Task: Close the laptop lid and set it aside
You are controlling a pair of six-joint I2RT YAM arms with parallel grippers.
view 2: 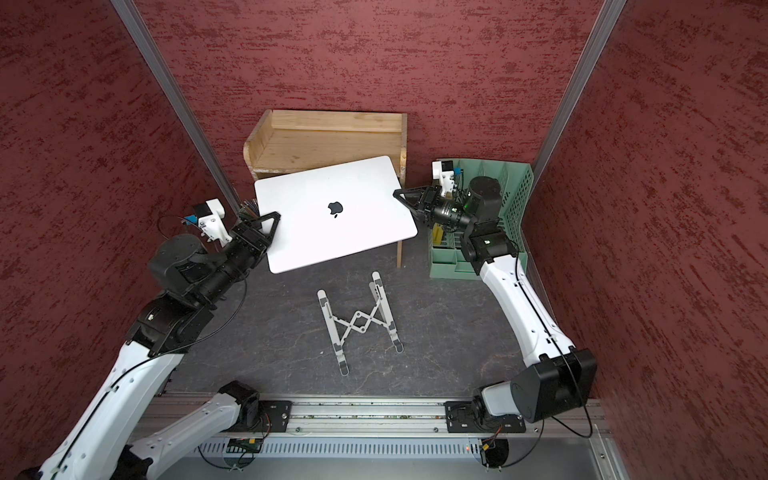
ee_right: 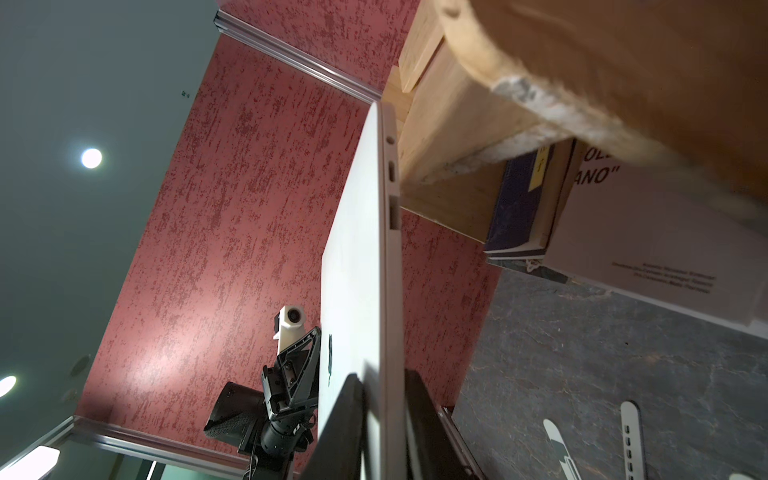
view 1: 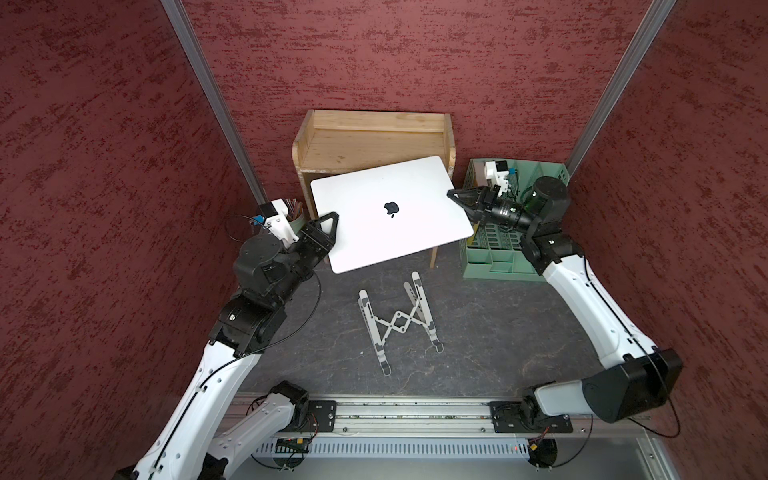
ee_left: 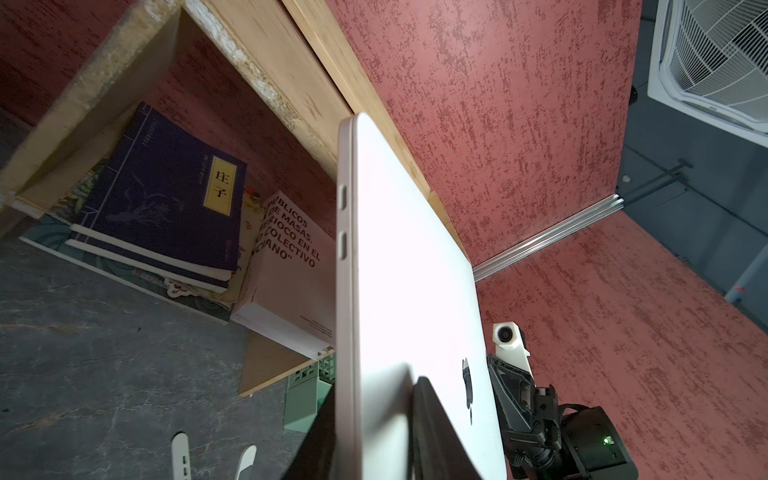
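Observation:
The closed white laptop (view 1: 391, 229) is raised in the air in front of the wooden shelf, tilted, with the left end lower. My left gripper (view 1: 329, 228) is at its left edge, its fingers on either side of it. My right gripper (view 1: 454, 196) is shut on the right edge. Below, the folding laptop stand (view 1: 398, 324) stands empty on the dark tabletop.
The wooden shelf (view 1: 373, 124) has a bare top; books (ee_left: 168, 192) lie in its lower compartment. A green file rack (view 1: 504, 268) stands at the right, a pen cup at the back left, partly hidden. The front tabletop around the stand is clear.

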